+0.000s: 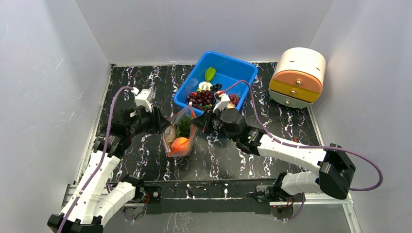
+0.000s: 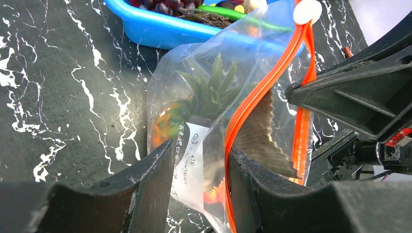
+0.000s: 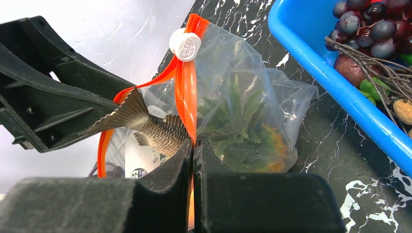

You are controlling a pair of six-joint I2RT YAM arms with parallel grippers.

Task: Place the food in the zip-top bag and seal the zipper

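Note:
The clear zip bag (image 1: 191, 145) with orange zipper strips (image 2: 257, 94) stands mouth-up between my two grippers. A fish (image 3: 167, 136), a pineapple (image 3: 240, 136) and an orange fruit (image 1: 180, 144) are inside it. The fish's tail reaches up into the open mouth. My left gripper is open at the bag's left side, with the bag's film and edge showing in the gap between its fingers. On the opposite side, my right gripper is shut on the near orange strip. A white round slider (image 3: 185, 44) sits at one end of the zipper, clear of both grippers.
Just behind the bag stands a blue bin (image 1: 249, 68) holding grapes and other foods. A small drawer cabinet (image 1: 297, 77) is at the back right. The dark marbled table (image 1: 214, 165) is bare in front and to the right.

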